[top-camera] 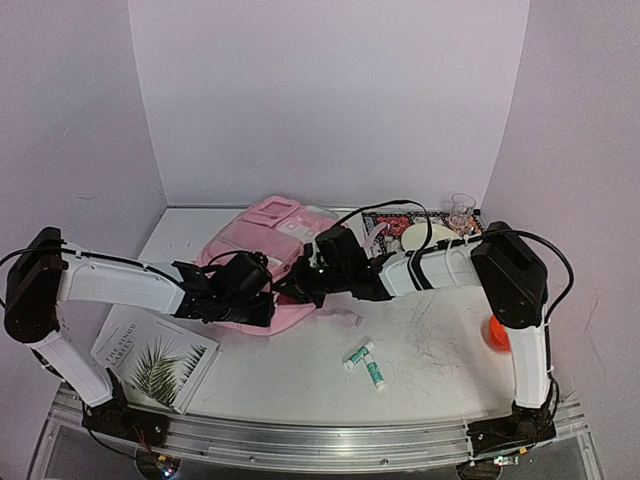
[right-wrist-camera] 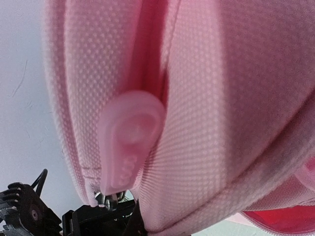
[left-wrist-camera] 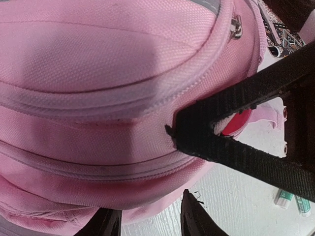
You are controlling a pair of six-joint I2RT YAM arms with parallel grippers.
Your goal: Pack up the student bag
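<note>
The pink student bag [top-camera: 262,238] lies at centre-left, its front partly covered by my arms. In the left wrist view its fabric [left-wrist-camera: 113,98] fills the upper part. My left gripper stands open at the bag's lower edge, a gap showing between its two tips. The right gripper has its fingertips together at the bag's rim and appears shut on the fabric. Close up in the right wrist view hangs a pink zipper pull [right-wrist-camera: 129,142], beside a fold of the bag; the fingers there are mostly hidden. Red lining [right-wrist-camera: 285,219] shows at lower right.
A book with a palm leaf cover [top-camera: 155,358] lies front left. Two green-and-white tubes [top-camera: 366,366] are on the table near the middle. At the back right are a patterned mat [top-camera: 385,225], a pale plate [top-camera: 428,236] and a clear glass [top-camera: 461,210]. An orange-red object [top-camera: 497,334] sits far right.
</note>
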